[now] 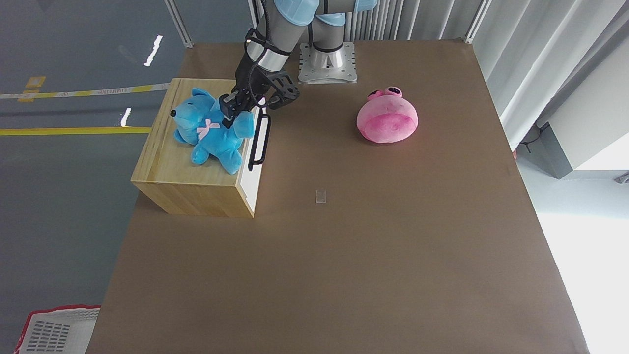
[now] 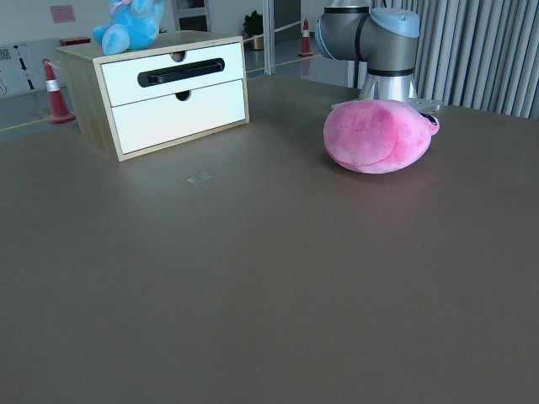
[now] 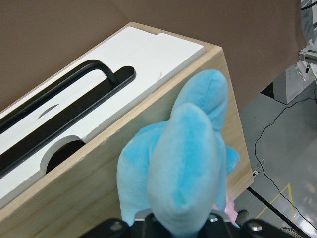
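A light blue plush animal with a pink bow lies on top of a wooden cabinet with white drawers and black handles; in the left view it sits at the top edge. My gripper is down at the plush, at its back and limb. In the wrist view the plush fills the space at the bottom centre, over the cabinet top, and hides most of the fingers. Whether they are closed on it is hard to tell.
A pink round plush lies on the brown table right of the cabinet, in front of the arm's base. The table's front half is clear. A red-rimmed basket is on the floor at lower left.
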